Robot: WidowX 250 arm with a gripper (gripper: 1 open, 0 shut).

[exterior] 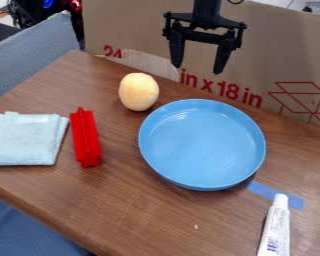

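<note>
My gripper point(199, 58) is high at the top centre, in front of the cardboard backdrop, with its two black fingers apart and nothing between them. Below it on the wooden table lie a pale yellow round object point(139, 92), a blue plate point(202, 144), a red elongated object point(84, 137), a folded light-blue cloth point(24, 139) and a white tube point(275, 228) at the front right.
A cardboard sheet point(280, 70) stands along the back of the table. A strip of blue tape point(264, 190) is beside the tube. A grey padded edge point(23, 78) borders the left. The front middle of the table is clear.
</note>
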